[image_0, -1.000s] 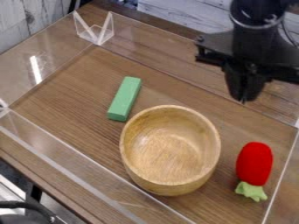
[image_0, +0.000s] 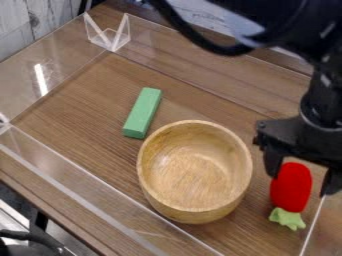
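My gripper (image_0: 299, 150) reaches down at the right edge, its dark fingers just above and around the top of a red oblong object (image_0: 291, 186) with a green leafy tip (image_0: 286, 218), like a toy strawberry or radish. Whether the fingers touch it or how wide they stand is hard to tell. Left of it is a wooden bowl (image_0: 190, 172), empty. A green block (image_0: 143, 113) lies upper left of the bowl.
The wooden table (image_0: 74, 140) has free room at left and upper middle. A small clear wire-like holder (image_0: 110, 32) stands at the back left.
My gripper has descended from the upper right toward the red object, now partly covering its top end. The bowl, block and red object appear unmoved.
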